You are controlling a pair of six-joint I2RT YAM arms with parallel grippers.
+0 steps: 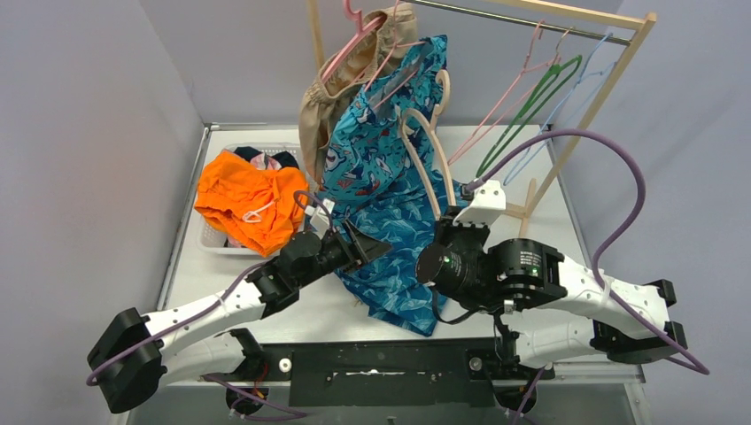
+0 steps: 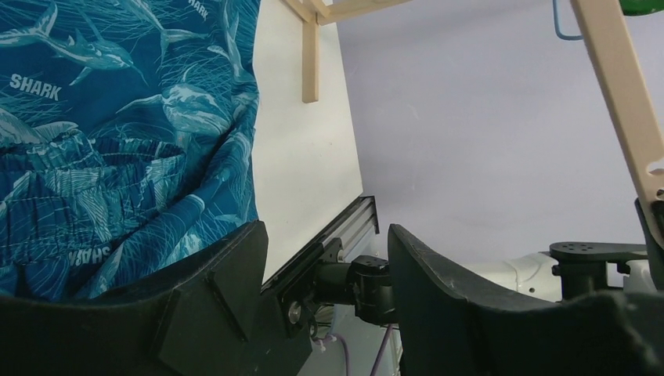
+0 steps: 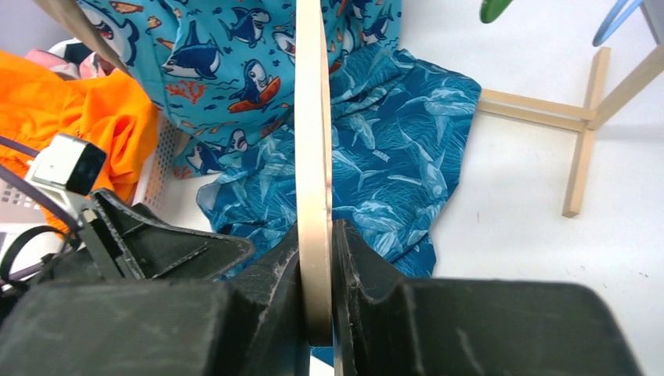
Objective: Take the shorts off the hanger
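Observation:
Blue shark-print shorts (image 1: 398, 266) lie spread on the white table, with no hanger in them. In the left wrist view the shorts (image 2: 133, 125) fill the left side, waistband gathered. A beige hanger (image 1: 418, 150) is held up in front of the hanging clothes. My right gripper is shut on the hanger's end, and the hanger (image 3: 313, 157) runs upward from its fingers. Above the left part of the shorts, my left gripper stands part open; nothing is between its fingers.
A white basket (image 1: 212, 239) with orange shorts (image 1: 252, 199) stands at the left. On the rack (image 1: 549, 22) hang tan shorts (image 1: 319, 115), teal shark shorts (image 1: 359, 159) and, to the right, an empty green hanger (image 1: 531, 115) among others. Table at right is clear.

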